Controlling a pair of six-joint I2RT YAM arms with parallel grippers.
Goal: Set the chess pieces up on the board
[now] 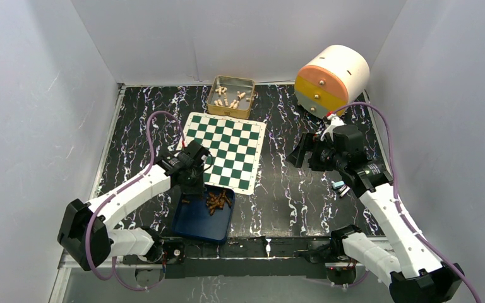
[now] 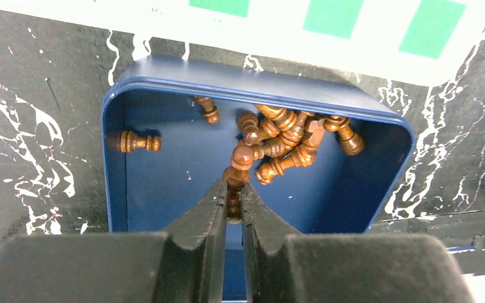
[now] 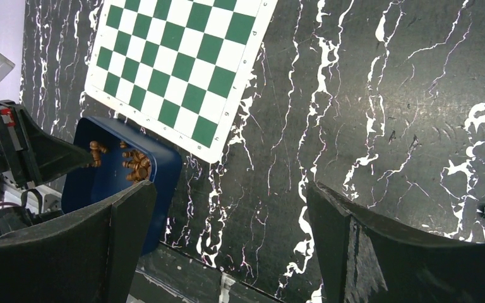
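Over the blue tray (image 1: 196,224) my left gripper has its fingertips close together on a brown chess piece (image 2: 235,177), which rises toward the camera above a jumble of brown pieces (image 2: 283,145); one piece (image 2: 139,142) lies apart at the tray's left. The green-and-white chessboard (image 1: 233,148) is flat behind the tray, with no pieces on its visible squares. Light pieces lie in a metal tin (image 1: 247,108) at the back. My right gripper (image 1: 303,154) hangs open and empty over the bare table right of the board (image 3: 183,76).
A round cabinet with coloured drawers (image 1: 331,76) stands at the back right. Small objects (image 1: 340,188) lie under the right arm. The marble table between board and right arm is clear. Grey walls enclose the sides and back.
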